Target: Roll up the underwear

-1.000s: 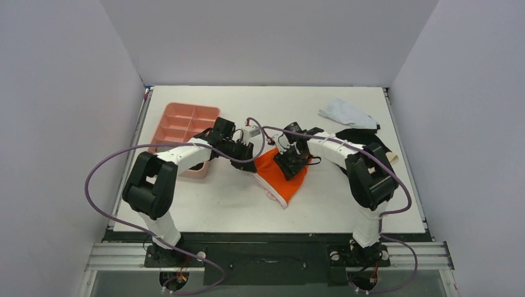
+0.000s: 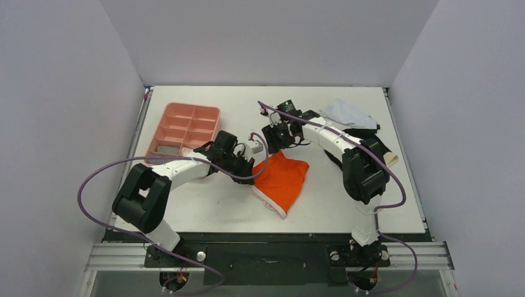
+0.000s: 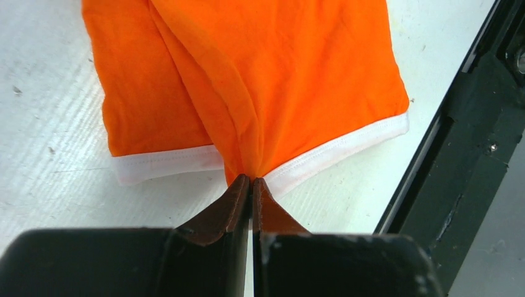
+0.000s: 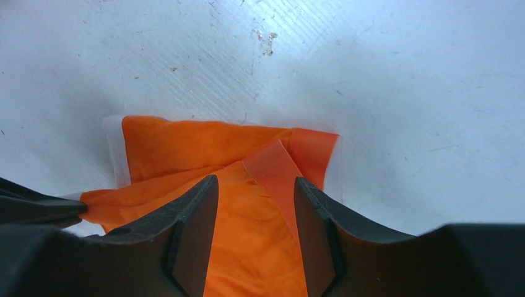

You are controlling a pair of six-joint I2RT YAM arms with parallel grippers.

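The orange underwear (image 2: 283,179) with its white waistband lies creased near the middle of the table. In the left wrist view, my left gripper is shut on a pinched fold of the underwear (image 3: 309,74) at the band edge. The white band (image 3: 340,147) spreads to both sides of that pinch. Over the far edge of the cloth hangs my right gripper, open, its fingers (image 4: 201,210) apart. Below it in the right wrist view, the underwear (image 4: 247,229) shows a folded-over flap. Nothing is gripped between the right fingers.
A pink divided box (image 2: 189,117) stands at the back left, close to the left arm. Light blue cloth (image 2: 350,113) and black garments (image 2: 362,133) lie at the right behind the right arm. The table (image 2: 216,210) is bare at the front.
My right gripper has moved toward the back, to the far edge of the underwear. The left gripper and the cloth shifted slightly toward the front.
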